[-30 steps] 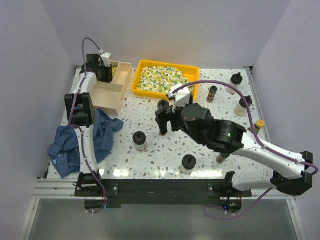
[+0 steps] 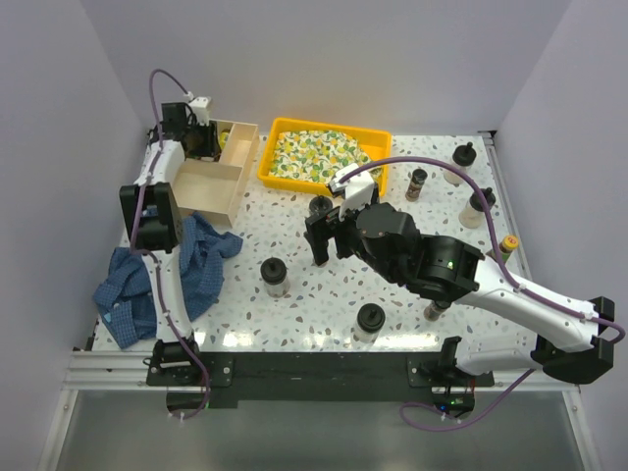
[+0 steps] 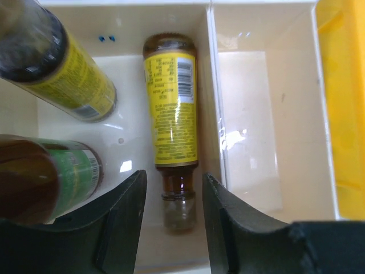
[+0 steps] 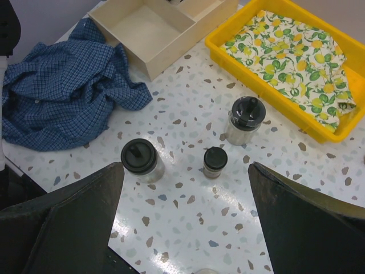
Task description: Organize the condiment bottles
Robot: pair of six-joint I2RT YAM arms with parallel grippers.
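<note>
In the left wrist view my left gripper is open over a beige compartmented box (image 3: 251,114). Between and beyond its fingertips a yellow-label bottle (image 3: 174,108) lies on its side. A second yellow-label bottle (image 3: 68,85) and a green-label bottle (image 3: 68,174) are to the left. My right gripper is open above the table, with several black-topped jars below: one jar (image 4: 140,162), a small one (image 4: 214,162) and another jar (image 4: 245,120).
A yellow tray (image 2: 383,147) with lemon cloth stands at the back middle. A blue checked cloth (image 2: 137,294) lies front left. More bottles (image 2: 471,211) stand on the right, partly near the right arm.
The right arm has not moved.
</note>
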